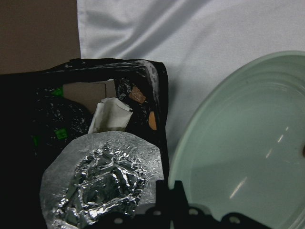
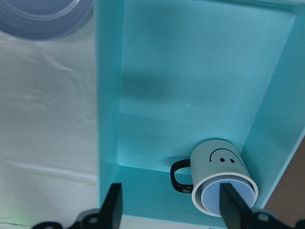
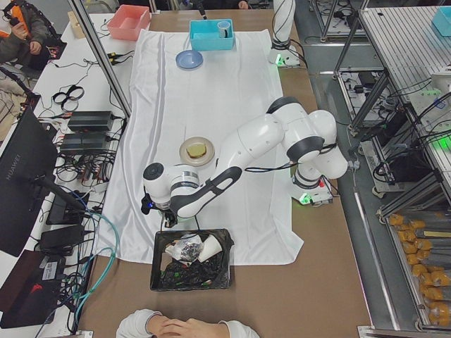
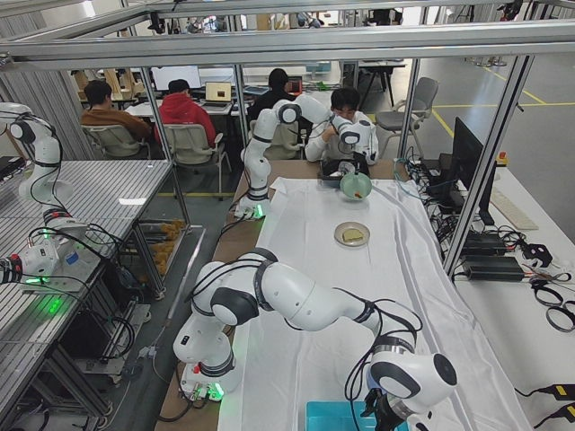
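Note:
My left gripper is shut at the rim of a pale green bowl [image 1: 243,143], which is raised beside the black bin [image 4: 331,169]; in the left wrist view the bin's foil and paper rubbish [image 1: 100,181] lie left of the bowl. My right gripper stands open over the blue tray [image 2: 190,57], where a smiley mug [image 2: 214,157] with a light blue insert stands upright. A blue plate [image 2: 43,19] is beside the tray.
A beige plate [image 3: 189,156] with a yellow item lies mid-cloth. A pink basket [image 3: 129,21] stands at the far left. Much of the white cloth between the arms is clear.

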